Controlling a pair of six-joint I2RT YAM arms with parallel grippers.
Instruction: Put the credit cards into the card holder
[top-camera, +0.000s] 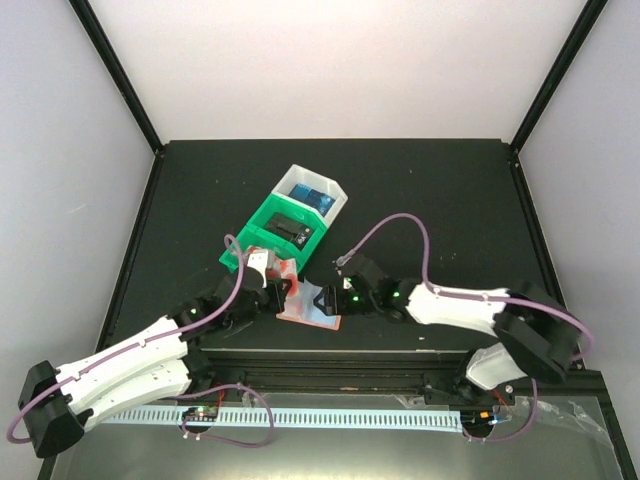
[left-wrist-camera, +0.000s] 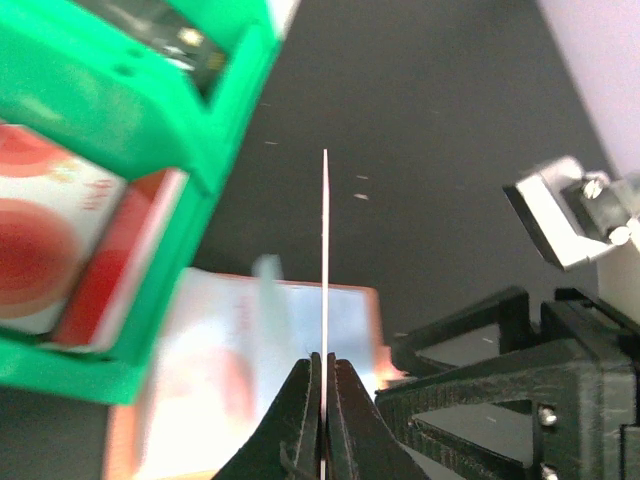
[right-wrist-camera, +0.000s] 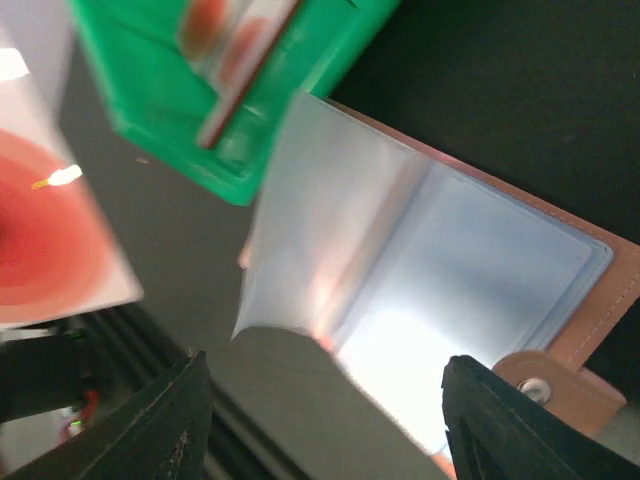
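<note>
Edge-on in the left wrist view, a thin white-edged card (left-wrist-camera: 325, 250) rises from my left gripper, which is shut on it. In the right wrist view this card's red-and-white face (right-wrist-camera: 50, 235) fills the left side. The card holder (right-wrist-camera: 490, 260) lies open on the table, tan-edged with clear sleeves, one sleeve (right-wrist-camera: 320, 210) standing raised. My right gripper is over its near part, fingers apart, nothing seen gripped between them. More red-and-white cards (left-wrist-camera: 45, 230) sit in the nearest compartment of the green bin (left-wrist-camera: 205, 225).
Behind that compartment, the bin holds dark items (top-camera: 290, 230); a white bin (top-camera: 340, 198) with blue packets (top-camera: 312, 197) adjoins it. A brown snap strap (right-wrist-camera: 565, 390) sticks out from the holder. The black table (top-camera: 430, 190) is clear at the back right.
</note>
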